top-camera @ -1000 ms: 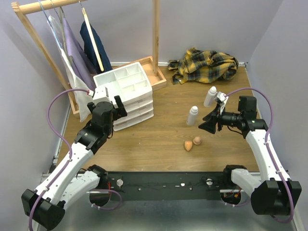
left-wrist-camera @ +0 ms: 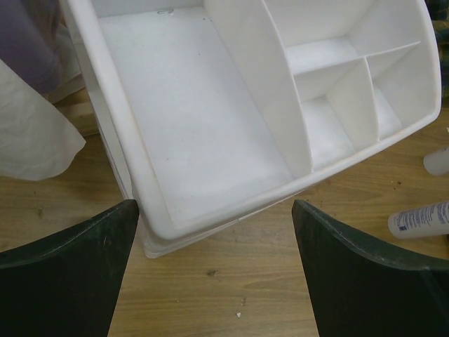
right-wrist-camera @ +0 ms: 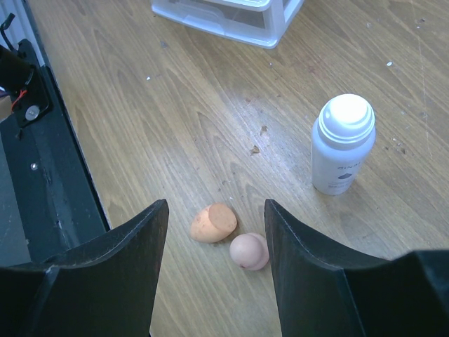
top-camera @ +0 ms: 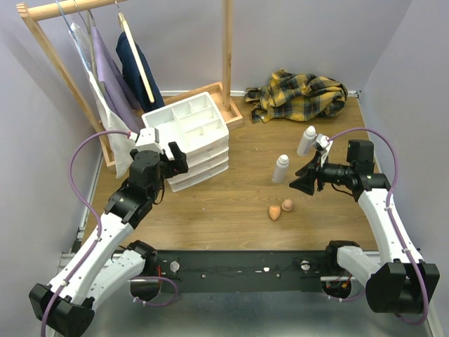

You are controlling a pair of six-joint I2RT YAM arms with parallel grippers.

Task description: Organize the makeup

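Observation:
A white makeup organizer point(top-camera: 184, 127) with drawers and an open compartmented top stands at the back left. My left gripper point(top-camera: 179, 159) is open at its near-left corner; in the left wrist view the left finger point(left-wrist-camera: 116, 228) meets that corner, and nothing is clasped. Two white bottles point(top-camera: 280, 169) point(top-camera: 306, 141) stand upright right of centre. In front of them lie a tan egg-shaped sponge point(top-camera: 274, 212) and a smaller pinkish one point(top-camera: 287, 205). Over the table just right of these, my right gripper point(top-camera: 303, 181) has its fingers apart, empty; both sponges show beyond it in the right wrist view.
A wooden clothes rack point(top-camera: 226, 56) with hanging garments point(top-camera: 116, 77) rises behind and left of the organizer. A plaid cloth point(top-camera: 298, 97) lies crumpled at the back right. The wooden table point(top-camera: 217, 217) is clear at front centre.
The organizer has slid slightly to the right, with my left gripper shifting a little the same way at its corner. The right arm, bottles and sponges look unmoved.

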